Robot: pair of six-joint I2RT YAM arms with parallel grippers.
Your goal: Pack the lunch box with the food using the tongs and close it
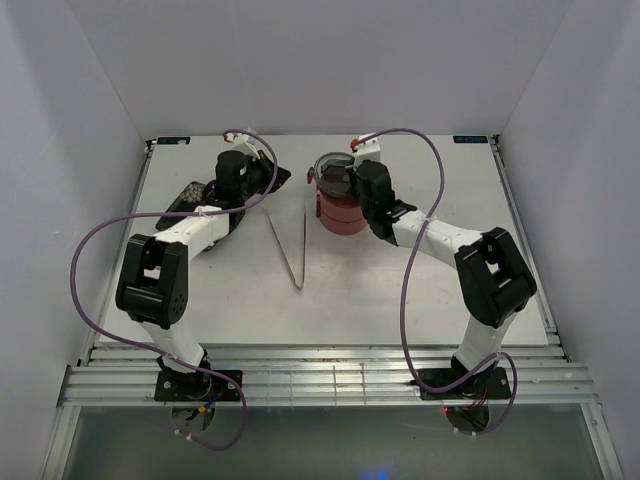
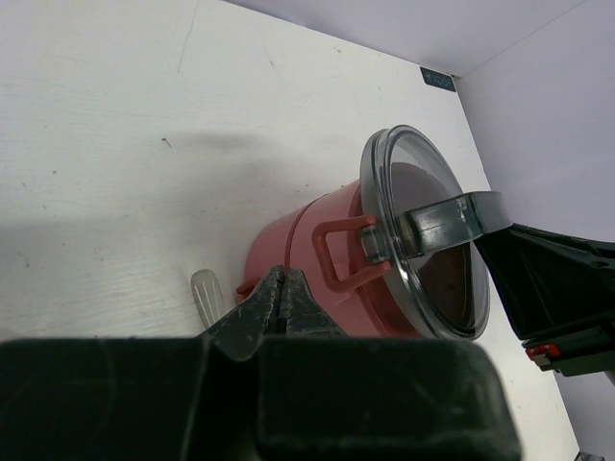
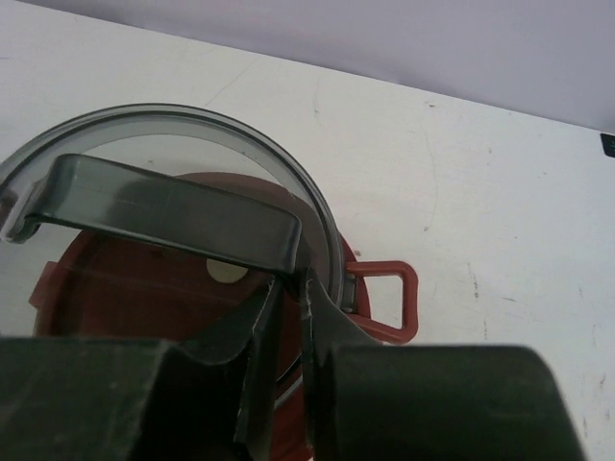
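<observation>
A red pot-like lunch box point(image 1: 343, 213) stands right of the table's middle at the back. Its round lid point(image 1: 334, 176), clear with a metal rim, is raised and set off from the box's rim, tilted in the left wrist view. My right gripper is at one end of the lid's grey handle point(image 3: 173, 213), its fingers closed around that end. My left gripper is shut, nothing visible between its fingertips, left of the box. Long metal tongs point(image 1: 298, 262) lie left of the box. Under the left arm is a dark tray point(image 1: 178, 212), partly hidden.
A red side handle point(image 2: 341, 252) sticks out toward my left gripper. The table's right side point(image 1: 465, 200) and front point(image 1: 380, 310) are clear. Walls point(image 1: 320, 70) close in the back and sides.
</observation>
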